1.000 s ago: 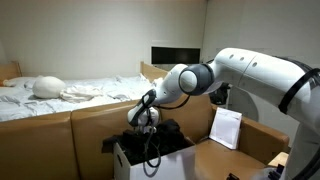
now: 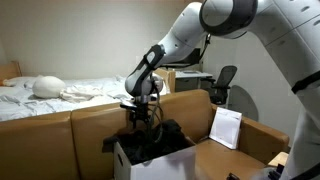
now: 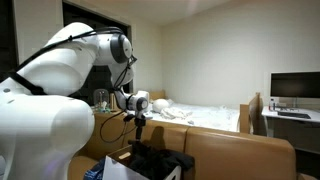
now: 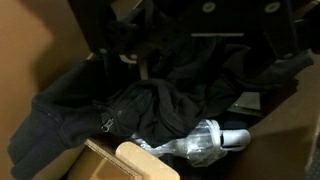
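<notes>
A black cloth (image 2: pixel 168 138), possibly a garment, lies bunched in a white box (image 2: pixel 165 170) on the brown couch, with one part draped over the rim. My gripper (image 2: pixel 141 122) hangs just above the cloth, pointing down and open. From the other side, the gripper (image 3: pixel 138 130) also appears over the black cloth (image 3: pixel 155 162). In the wrist view, dark folds of the cloth (image 4: pixel 165 105) lie beneath the gripper, a zipper showing on them. A clear plastic item (image 4: pixel 205 145), perhaps a bottle, sits partly under the cloth beside a tan wooden or cardboard piece (image 4: pixel 145 160).
The couch backrest (image 2: pixel 90 123) rises behind the box, and a bed with white bedding (image 2: pixel 70 98) lies beyond it. A white paper or panel (image 2: pixel 226 127) leans on the couch to the right. Open seat space (image 2: pixel 220 160) lies between them.
My gripper has risen from down inside the box to just above the cloth, and the arm has lifted and folded higher. The box has stayed in place.
</notes>
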